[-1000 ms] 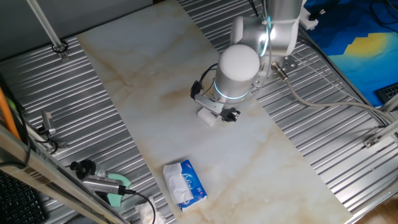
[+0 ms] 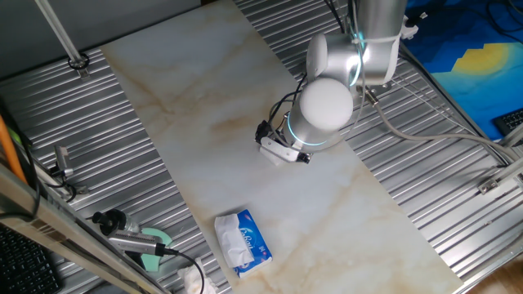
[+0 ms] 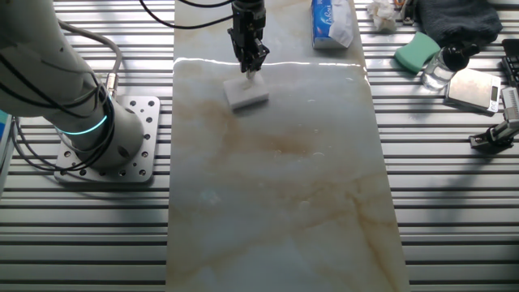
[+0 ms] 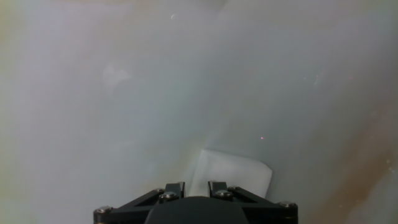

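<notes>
A pale white block (image 3: 246,92) is at the tip of my gripper (image 3: 250,70), over the marble-patterned board (image 3: 276,186). A small whitish piece shows between the fingertips and the block, but how they join is unclear. In the wrist view, the white block (image 4: 231,171) lies just beyond my gripper, mostly right of centre. A gap shows between the fingers, with white visible in part of it; whether they grip the block cannot be told. From exterior view 1, the wrist hides most of the block (image 2: 273,158). Its contact with the board is unclear.
A blue-and-white tissue pack (image 2: 243,242) lies on the board. Beyond its edge are a green item (image 3: 417,52), a clear bottle (image 3: 442,68), a small scale (image 3: 473,89) and a dark cloth (image 3: 458,20). Much of the board is bare.
The arm's wrist has swung down and to the right in exterior view 1, changing its tilt. It now covers more of the white block, which stays near the same spot.
</notes>
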